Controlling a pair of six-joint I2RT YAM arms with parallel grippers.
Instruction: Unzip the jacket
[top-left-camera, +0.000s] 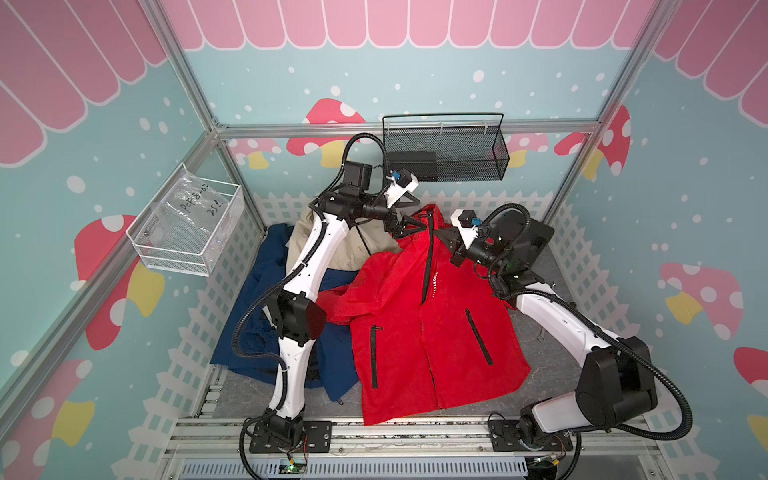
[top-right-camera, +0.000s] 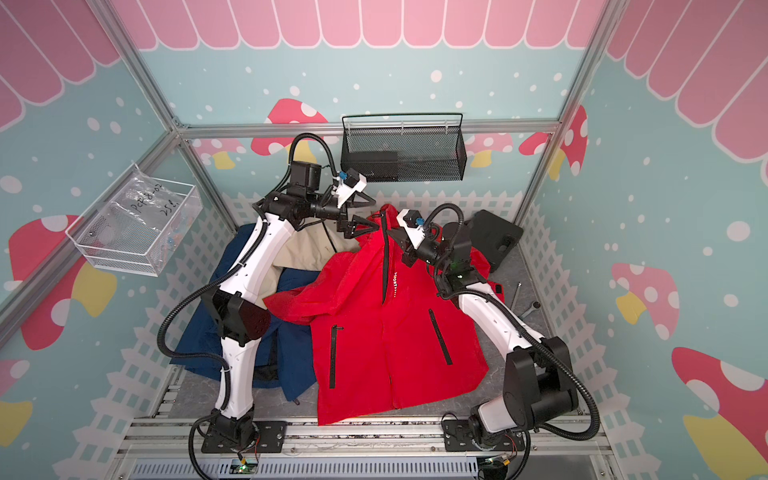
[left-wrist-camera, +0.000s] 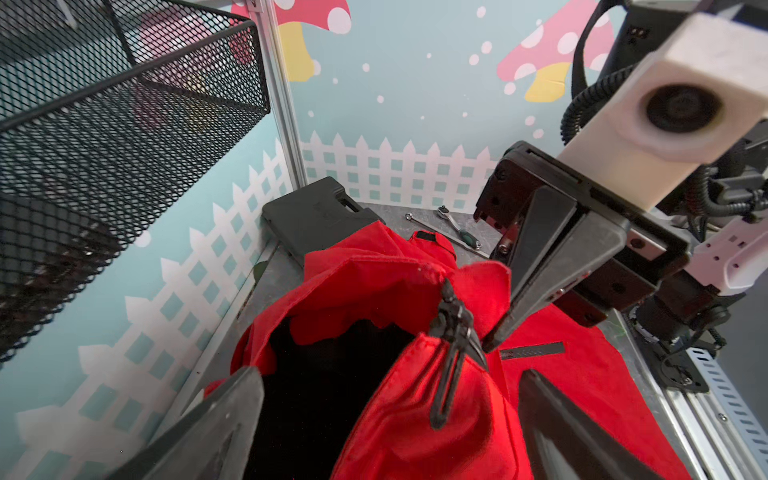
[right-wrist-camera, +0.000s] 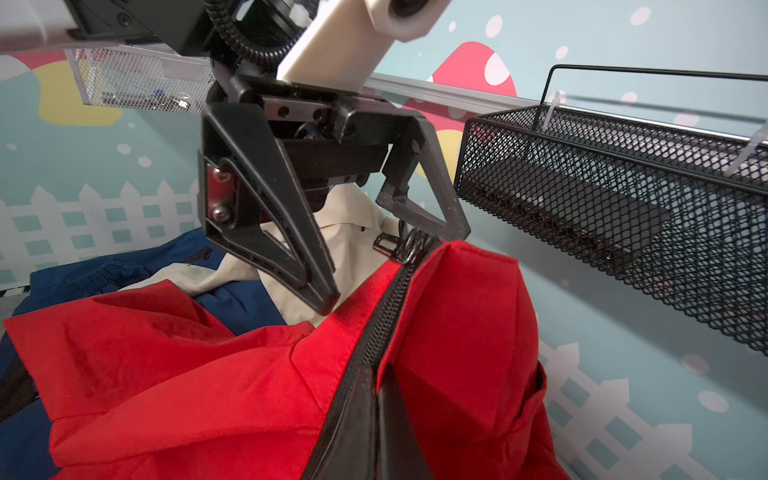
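Observation:
The red jacket (top-left-camera: 400, 352) lies front up, its collar end raised between my two grippers. At the top of the black zipper (right-wrist-camera: 376, 336) is the slider (right-wrist-camera: 410, 246), with its long pull tab (left-wrist-camera: 445, 385) hanging over the red fabric. My left gripper is open, one finger on each side of the tab and apart from it; nothing is held. On the opposite side, my right gripper is shut on the jacket's front edge just below the slider. Exactly how much cloth it pinches is hidden.
A blue garment (top-left-camera: 252, 336) and a beige one (top-left-camera: 340, 244) lie to the left. Above the back edge hangs a black mesh basket (top-left-camera: 448, 152), close to both arms. A black case (top-right-camera: 492, 238) and tools (left-wrist-camera: 460, 230) lie on the right.

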